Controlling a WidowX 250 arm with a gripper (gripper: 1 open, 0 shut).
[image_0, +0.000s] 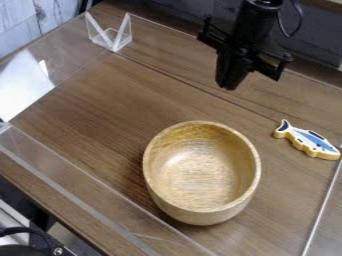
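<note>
The black gripper hangs high at the top centre-right, above the back of the table; whether its fingers are apart is hard to make out. A round wooden bowl stands empty at the lower middle. To its right lies a small flat fish toy, blue, white and tan, clear of the bowl.
The wooden table is mostly bare. A clear acrylic piece stands at the back left. Clear strips run along the near left and right edges, and a dark panel rises behind.
</note>
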